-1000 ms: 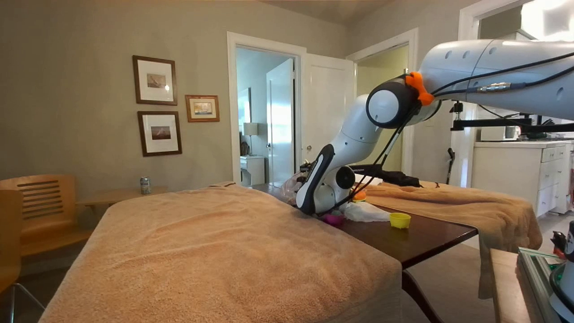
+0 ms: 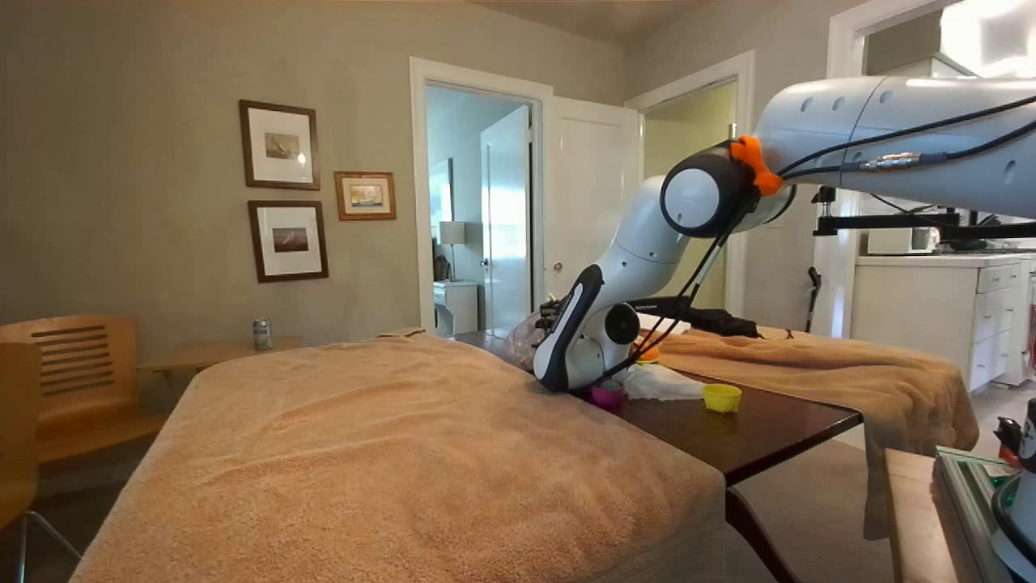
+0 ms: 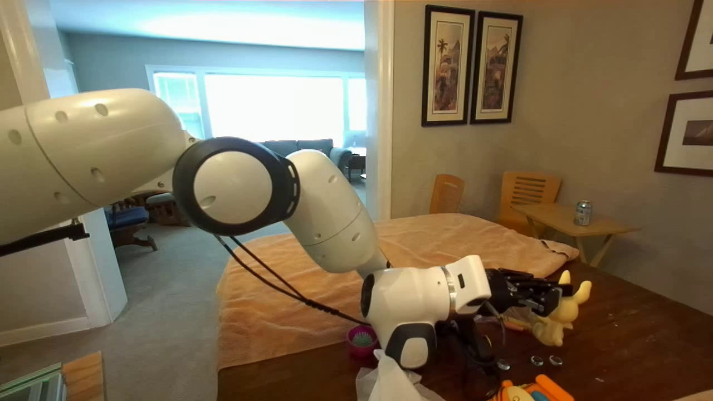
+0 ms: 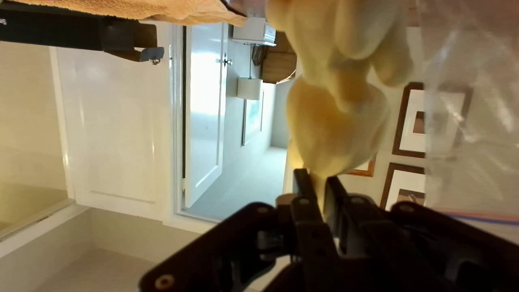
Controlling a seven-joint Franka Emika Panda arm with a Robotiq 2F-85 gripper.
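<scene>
A pale yellow toy figure (image 3: 565,314) with two long ear-like parts is by the gripper tip, above or on the dark table. In the wrist view the toy (image 4: 335,124) fills the upper middle, and its narrow end goes between the fingertips. My gripper is shut on that end, pointing level. Whether the figure touches the table is hard to tell. From the first exterior view, the arm's wrist hides both gripper fingers and toy.
A magenta cup (image 3: 361,341) with something greenish inside stands below the arm's wrist. Clear plastic (image 4: 469,112) hangs close on the right. A yellow cup (image 2: 721,397), white plastic (image 3: 391,384), an orange toy (image 3: 531,390) and small glassy pieces (image 3: 536,361) lie on the table.
The arm has sunk very slightly. The magenta cup, tilted before, now stands more upright and a little to the right, its greenish content showing.
</scene>
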